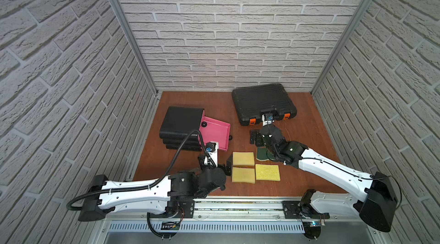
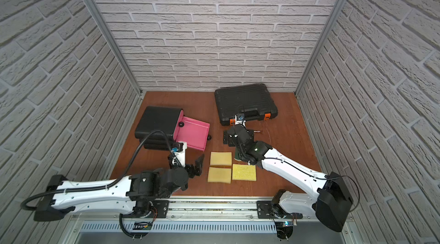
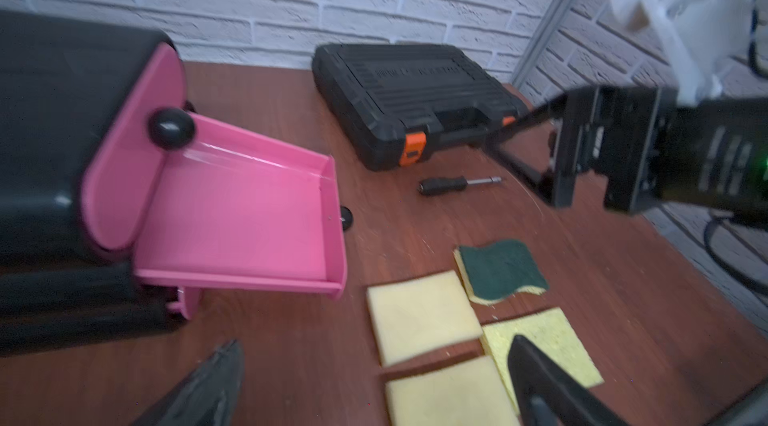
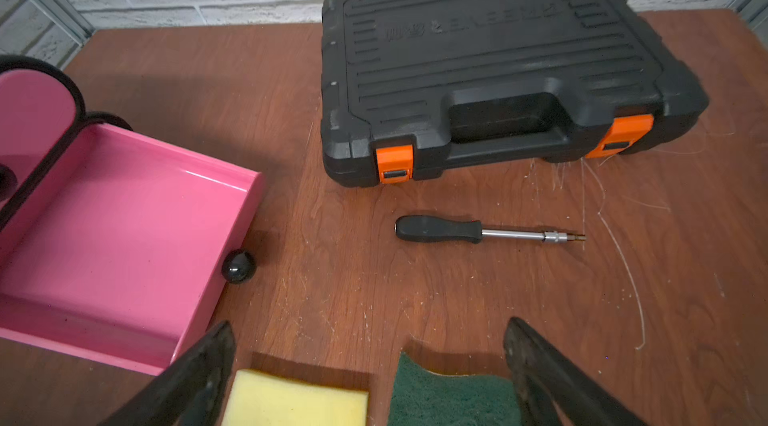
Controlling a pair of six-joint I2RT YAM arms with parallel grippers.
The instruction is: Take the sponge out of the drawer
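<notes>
The pink drawer (image 3: pixel 240 209) is pulled out of the black cabinet (image 1: pixel 183 122), and its floor is bare in every view that shows it. On the table to its right lie two plain yellow sponges (image 3: pixel 424 318), a brighter yellow sponge (image 1: pixel 267 172) and a green-topped sponge (image 3: pixel 502 270). My left gripper is open between the drawer's front and the sponges, with nothing between its fingers. Above the table near the green sponge, my right gripper stands open and empty; the drawer is to its left.
A black case (image 4: pixel 496 65) with orange latches lies at the back. In front of it is a screwdriver (image 4: pixel 488 230). The drawer has a round black knob (image 4: pixel 238 266) on its front. Bare wood shows right of the screwdriver.
</notes>
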